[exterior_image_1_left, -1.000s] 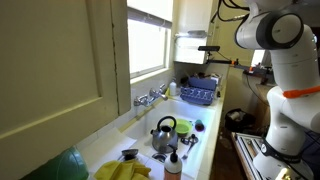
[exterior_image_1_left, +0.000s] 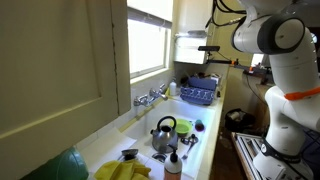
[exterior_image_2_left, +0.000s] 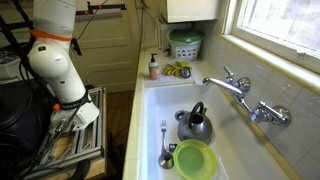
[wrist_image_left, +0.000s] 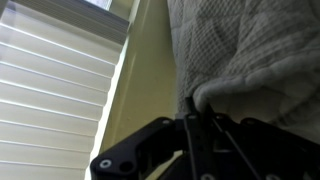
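A grey quilted cloth (wrist_image_left: 245, 50) fills much of the wrist view, gathered into a fold at my gripper. The black fingers are shut on that fold, with their very tips hidden against it. Neither exterior view clearly shows the gripper; my white arm (exterior_image_1_left: 290, 110) stands at the right in the first exterior view and at the left in the second.
In the white sink (exterior_image_2_left: 148, 115) are a kettle (exterior_image_2_left: 195, 125), a green bowl (exterior_image_2_left: 195, 160), a fork (exterior_image_2_left: 164, 130) and a ladle. A soap bottle (exterior_image_2_left: 154, 68) stands behind it. A yellow cloth (exterior_image_1_left: 120, 172) and a teal bin (exterior_image_1_left: 60, 165) sit at the near left.
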